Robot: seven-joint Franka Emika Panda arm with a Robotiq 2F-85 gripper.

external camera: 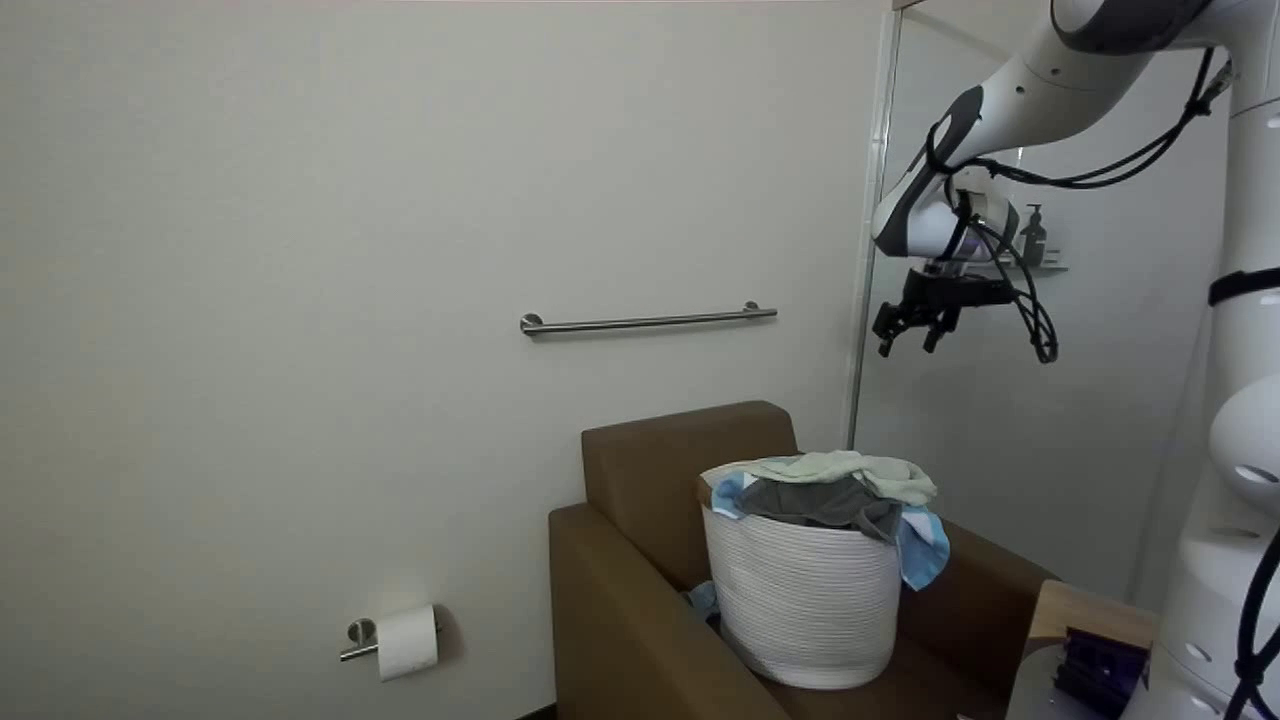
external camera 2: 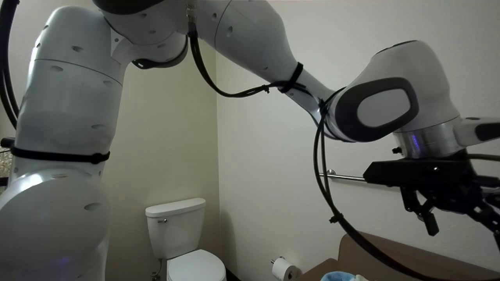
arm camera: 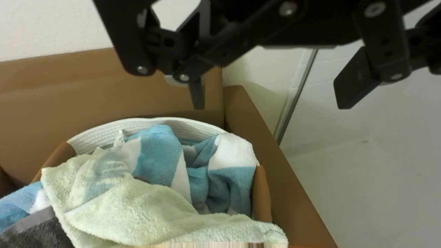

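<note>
My gripper (external camera: 908,347) hangs open in the air above and a little right of the basket, nothing between its fingers. In the wrist view its fingertips (arm camera: 197,94) are spread wide apart. A white woven basket (external camera: 801,600) stands on the brown armchair (external camera: 686,454), filled with towels. On top lies a pale green towel (arm camera: 136,206). Beside it are a blue and white towel (arm camera: 159,153) and a dark grey towel (arm camera: 37,231). One blue and white end (external camera: 921,546) droops over the basket's right side. The basket's lower inside is hidden by the cloth.
A bare metal towel bar (external camera: 648,322) is fixed to the wall above the armchair. Lower left is a toilet paper roll (external camera: 407,642). A small shelf with bottles (external camera: 1033,240) sits behind the arm. The toilet (external camera 2: 194,264) stands in the far corner.
</note>
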